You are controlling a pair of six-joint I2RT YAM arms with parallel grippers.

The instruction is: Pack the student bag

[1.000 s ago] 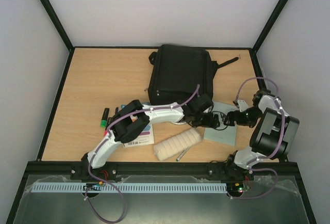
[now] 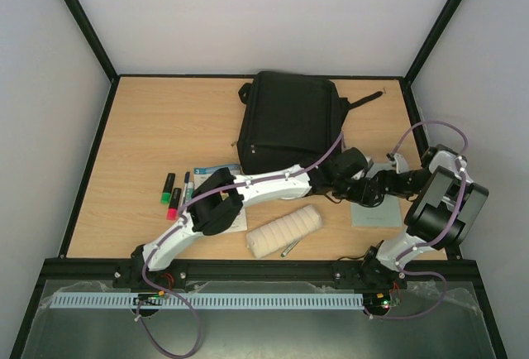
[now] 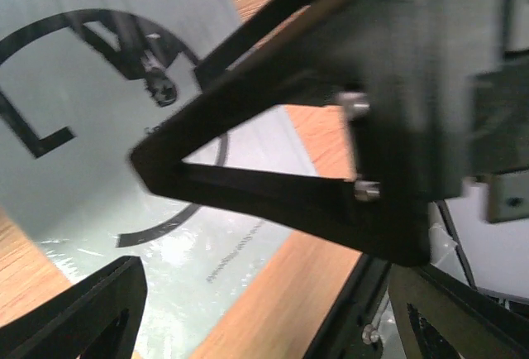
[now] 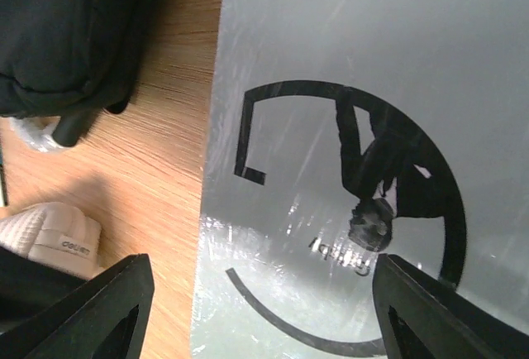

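A pale grey-green plastic-covered folder or board [image 2: 376, 215] with black printed markings lies at the right of the table, filling much of the right wrist view [image 4: 331, 169]. My left gripper [image 2: 355, 189] is open over it; in the left wrist view its fingers frame the sheet, and the other gripper's black body crosses above. My right gripper [image 2: 376, 184], also open, is over the same board. A black bag [image 2: 289, 119] lies closed-looking at the back centre. A cream padded pouch [image 2: 283, 231] lies in front, left of the board.
Green and red markers [image 2: 169, 186], pens and a printed booklet [image 2: 235, 220] lie at the left, partly under my left arm. A thin pen lies by the pouch. The far left of the table is clear. Both grippers are crowded close together.
Both grippers have moved to the right, and the pale board has shifted right with them, toward the table's right edge. The bag and pouch are unchanged.
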